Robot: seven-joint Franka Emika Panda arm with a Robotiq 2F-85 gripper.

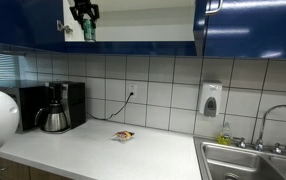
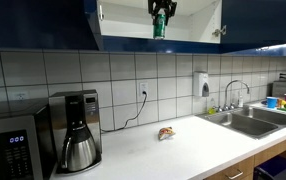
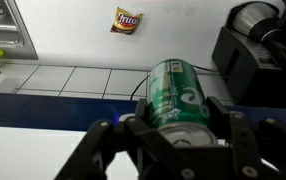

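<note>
A green can (image 1: pixel 89 28) hangs high up in front of the open white cabinet (image 1: pixel 143 24). My gripper (image 1: pixel 84 10) holds it from above at the top of exterior view 1. In exterior view 2 the same can (image 2: pixel 160 25) shows just before the cabinet's lower blue edge (image 2: pixel 188 47). The wrist view looks down on the can (image 3: pixel 178 100), with dark fingers on both sides of its near end. My gripper is shut on it. Whether the can touches the cabinet cannot be told.
On the white counter (image 1: pixel 93 150) lies a small snack packet (image 1: pixel 123 136). A coffee maker (image 2: pixel 78 130) and a microwave (image 2: pixel 11 146) stand at the left. The sink (image 1: pixel 238 160) is at the right, and the counter's middle is mostly clear.
</note>
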